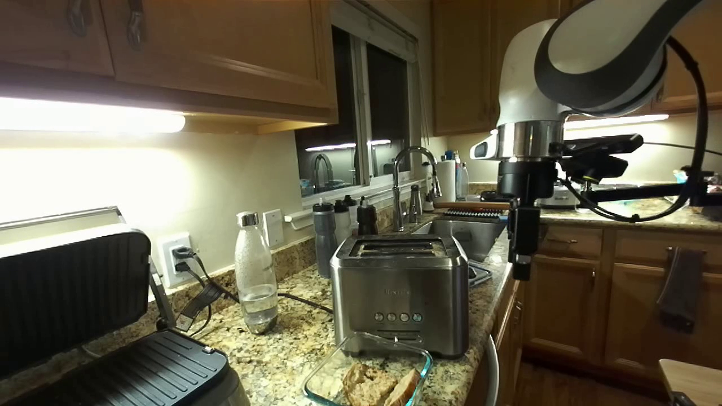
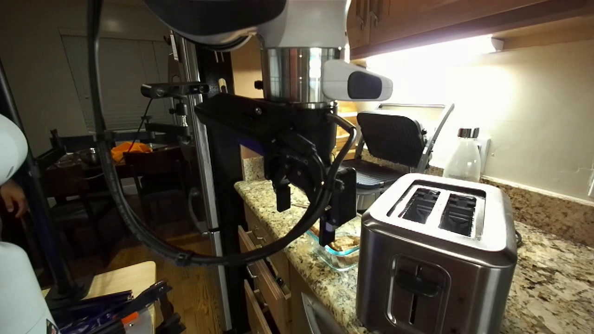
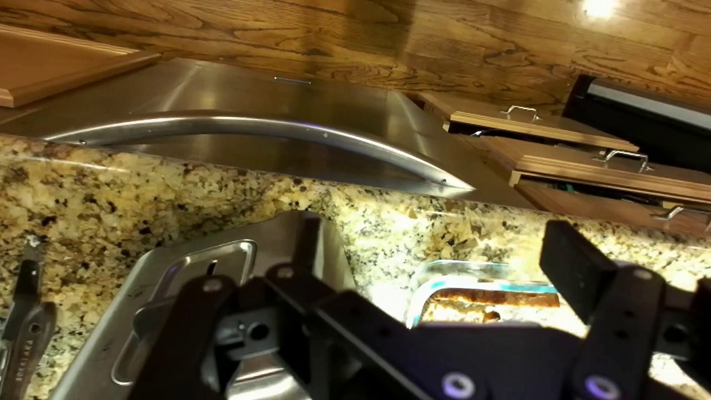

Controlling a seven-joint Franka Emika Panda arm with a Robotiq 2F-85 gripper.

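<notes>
My gripper hangs fingers-down in the air, open, its two fingers well apart in the wrist view with nothing held between them. In exterior view 1 it is to the right of the steel toaster, near the counter's front edge. The toaster's two slots look empty from above. A glass dish stands on the counter close by the toaster, with pieces of bread inside. From the wrist, the dish is partly hidden behind the gripper.
An open grill and a clear bottle stand along the wall side. Beyond the toaster is the sink. Below the counter, several drawers stand partly pulled out. A dark-handled tool lies beside the toaster.
</notes>
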